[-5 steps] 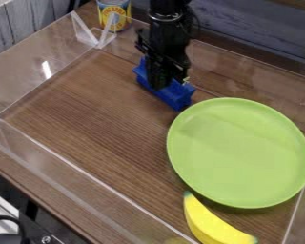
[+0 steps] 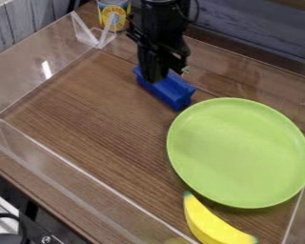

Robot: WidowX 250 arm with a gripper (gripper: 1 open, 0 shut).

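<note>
My black gripper [image 2: 156,69] hangs at the top centre, its tips low over a blue block [image 2: 171,91] on the wooden table. The fingers are dark and small, so whether they are open or shut is hard to tell; the block's left end is partly hidden behind them.
A large green plate [image 2: 238,152] lies to the right, with a yellow banana [image 2: 213,223] below it. A can [image 2: 113,15] stands at the back left. Clear plastic walls edge the table; the wooden surface [image 2: 91,133] on the left is free.
My gripper has risen slightly from the blue block over the last second. The block, plate and banana look to be in the same places.
</note>
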